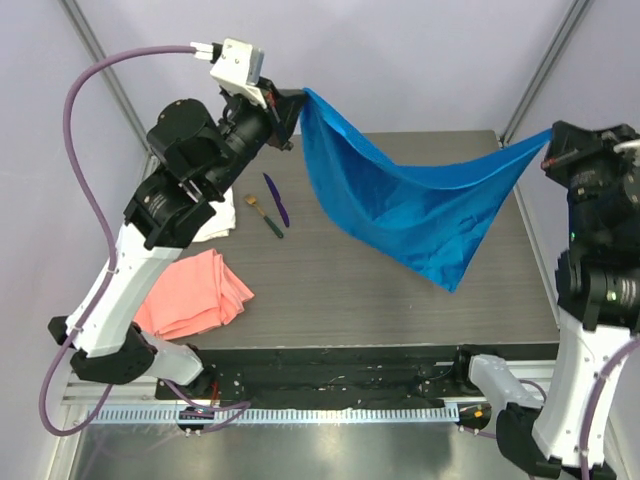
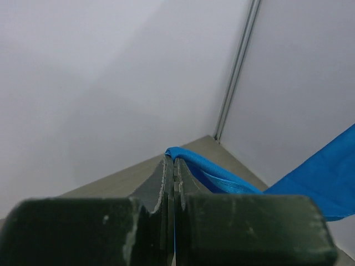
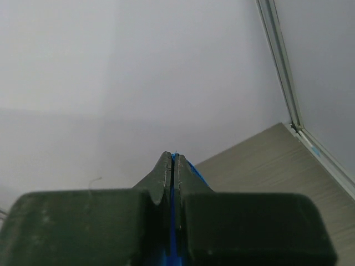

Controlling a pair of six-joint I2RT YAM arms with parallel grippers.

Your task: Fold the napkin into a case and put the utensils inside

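A blue napkin [image 1: 400, 215] hangs between my two grippers above the table, its top edge sagging and its lower part drooping toward the right. My left gripper [image 1: 296, 100] is shut on one upper corner; in the left wrist view the blue cloth [image 2: 219, 176] comes out from between the fingertips. My right gripper [image 1: 552, 150] is shut on the other corner, with a thin blue strip [image 3: 173, 221] showing between its fingers in the right wrist view. On the table lie a purple-handled knife [image 1: 277, 200] and a fork [image 1: 265, 217] with a dark handle.
Folded coral napkins [image 1: 192, 295] lie at the table's front left, with white cloth [image 1: 218, 218] behind them, partly covered by the left arm. The middle of the table [image 1: 330, 300] is bare. Walls close in the sides and back.
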